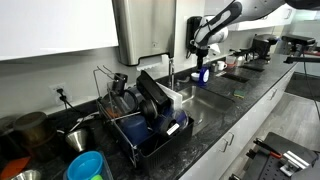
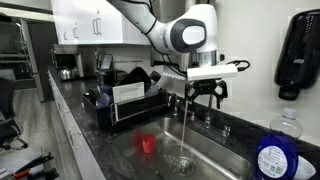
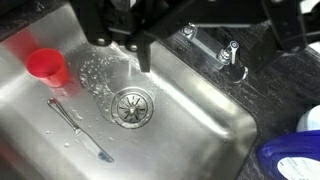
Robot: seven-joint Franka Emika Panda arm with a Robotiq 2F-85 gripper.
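Note:
My gripper (image 2: pixel 206 92) hangs open over the sink (image 2: pixel 222 156), beside the faucet, with its fingers pointing down and nothing seen between them. In the wrist view the dark gripper fingers (image 3: pixel 143 55) straddle the top of the picture, and the metal faucet handle (image 3: pixel 234 68) shows beyond them. A thin stream of water (image 2: pixel 183 128) falls into the basin. Below, the wrist view has a red cup (image 3: pixel 47 66) at the left, a knife (image 3: pixel 80 130) lying on the basin floor, and the round drain (image 3: pixel 132 107).
A blue detergent bottle (image 2: pixel 274 148) stands at the sink's right edge in exterior view 2. A black dish rack (image 1: pixel 158 142) full of dishes occupies the counter on the other side. A blue bowl (image 1: pixel 88 166) and metal pots sit farther along the counter.

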